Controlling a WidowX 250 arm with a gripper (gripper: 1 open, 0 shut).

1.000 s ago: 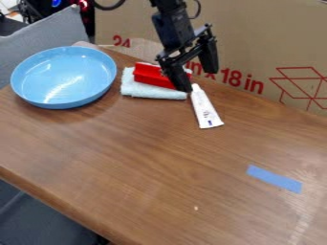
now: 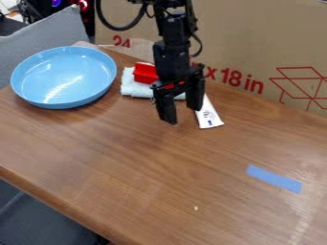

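My black gripper (image 2: 181, 100) hangs open at the back centre of the table, in front of a red object (image 2: 144, 71) that rests on a folded white cloth (image 2: 133, 86); the gripper partly hides both. A white tube (image 2: 208, 117) lies on the wood just right of the gripper. A blue plate (image 2: 29, 81) sits at the back left, left of the cloth. I cannot tell whether the fingers touch anything.
A cardboard box (image 2: 269, 62) stands along the back. A strip of blue tape (image 2: 273, 179) lies at the right. The front and middle of the wooden table (image 2: 141, 182) are clear.
My gripper has moved down and toward the front, now lower beside the white tube and covering more of the cloth. The objects show no clear movement.
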